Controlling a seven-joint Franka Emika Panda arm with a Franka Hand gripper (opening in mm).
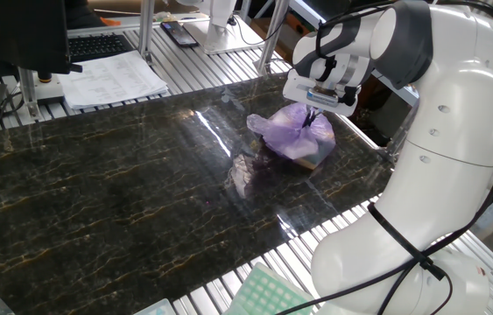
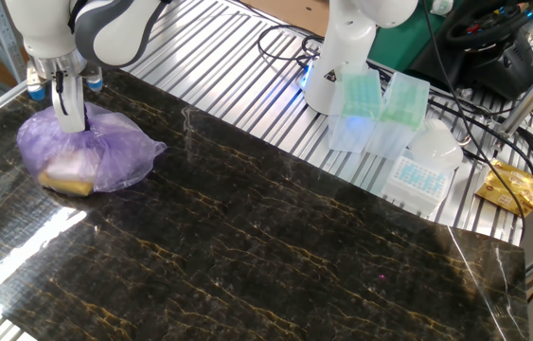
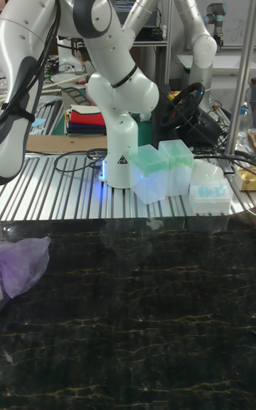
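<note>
A translucent purple plastic bag (image 1: 292, 133) lies on the dark marbled table, bulging around a box-like thing. In exterior view 2 that bag (image 2: 115, 156) shows pale and yellowish contents (image 2: 65, 183) near its lower edge, with a loose end spread to the right. My gripper (image 1: 309, 119) points down at the top of the bag, its dark fingertips at or in the plastic. Folds and the white hand hide the tips, so I cannot tell how the fingers stand or whether plastic is between them. Only part of the bag (image 3: 23, 264) appears in exterior view 3, at the left edge.
Most of the marbled table (image 2: 275, 256) is bare. Beyond its edge, on slatted metal, stand translucent containers with green tops (image 2: 361, 95), a white box (image 2: 417, 185), a gold packet (image 2: 509, 188) and the base of my own white arm (image 3: 119, 137). Papers (image 1: 110, 80) lie beside a keyboard (image 1: 97, 45).
</note>
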